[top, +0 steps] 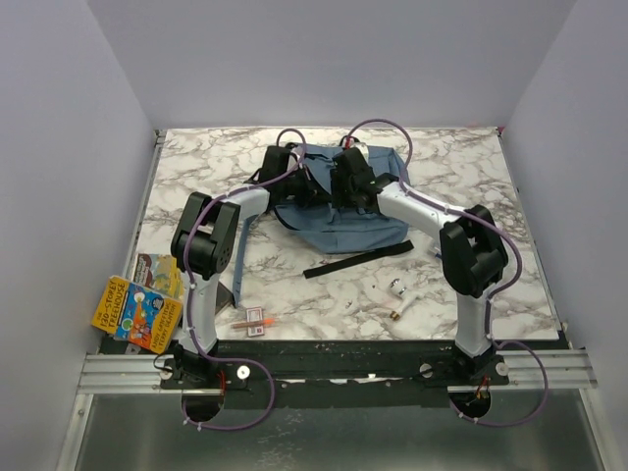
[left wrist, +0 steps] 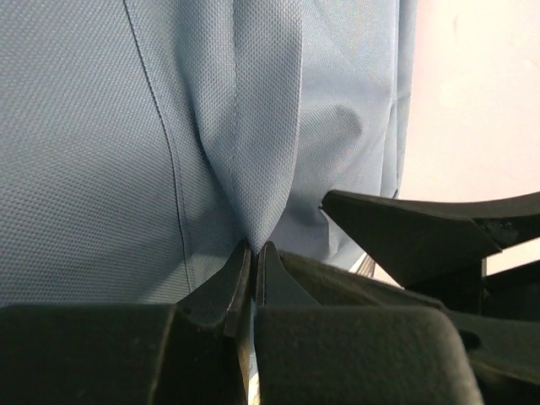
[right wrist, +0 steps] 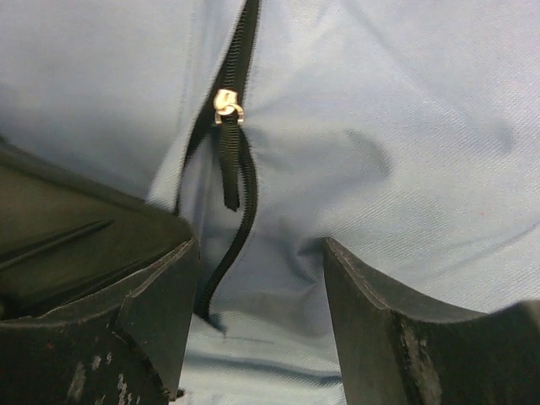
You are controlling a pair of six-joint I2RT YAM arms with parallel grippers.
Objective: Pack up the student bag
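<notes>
The blue-grey student bag lies open at the back middle of the table. My left gripper is shut, a narrow fold of the bag's fabric pinched at its fingertips. My right gripper stands open over the bag, its fingers either side of fabric beside a black zipper with a gold slider and dangling pull. In the left wrist view, black parts of the other gripper sit close to my left fingertips.
Colourful books lie front left, a long black strip below the bag, small white items front right, and a small pack with an orange item near the front edge. Clear marble surrounds them.
</notes>
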